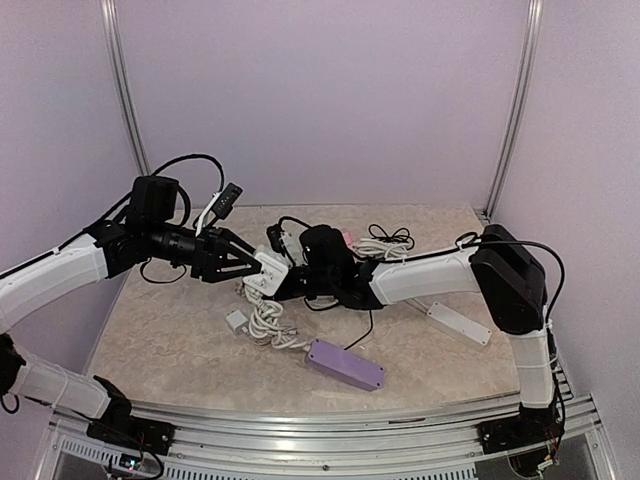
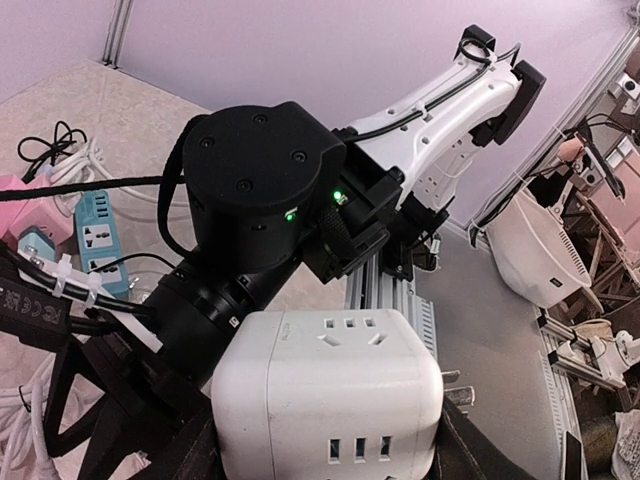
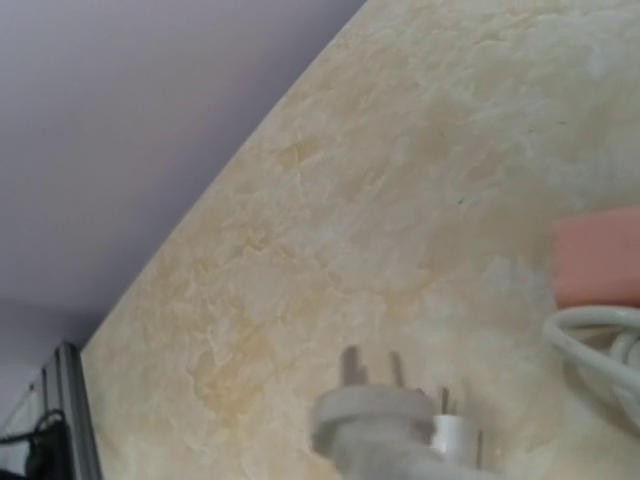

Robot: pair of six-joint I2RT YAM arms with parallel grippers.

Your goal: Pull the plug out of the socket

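Observation:
My left gripper (image 1: 250,268) is shut on the white socket block (image 2: 330,400), held above the table. In the left wrist view its slotted faces show, and metal prongs (image 2: 458,393) stick out at its right side. My right gripper (image 1: 285,288) is close against the block in the top view. From the left wrist its black linkage appears behind the block; the fingertips are hidden, so how far the fingers stand apart does not show. A blurred pale plug (image 3: 372,415), prongs upward, is low in the right wrist view. Whether any plug sits in the block cannot be made out.
Below the grippers lie a coiled white cable (image 1: 268,325), a small white adapter (image 1: 237,321) and a purple strip (image 1: 345,364). A white strip (image 1: 459,323) is at the right. Farther back are more coiled cables (image 1: 380,246). The table's front left is clear.

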